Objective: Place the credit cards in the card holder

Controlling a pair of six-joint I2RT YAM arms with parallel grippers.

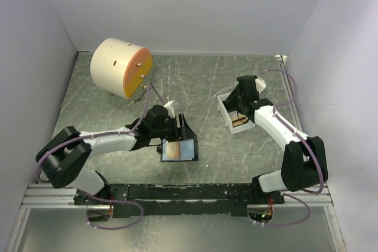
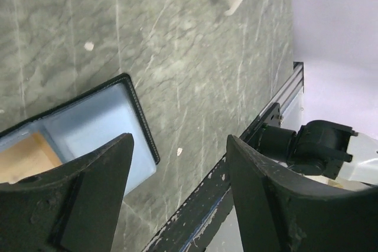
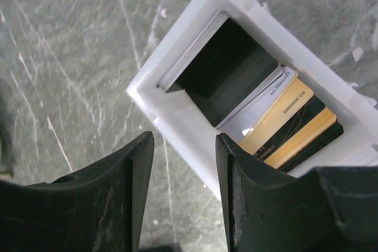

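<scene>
The card holder, a flat dark-edged case with a pale blue inside, lies front of centre. A tan card or panel lies inside it. Above the holder, my left gripper has its fingertips apart and nothing between them. To the right, a white tray contains cards: a black one, a white one, a tan one and more dark and tan edges. My right gripper is open over the tray's near side, empty, its fingertips not around any card.
A large cream drum with an orange and yellow face stands at the back left. Bare grey tabletop spreads between drum and tray. Walls close in the right side.
</scene>
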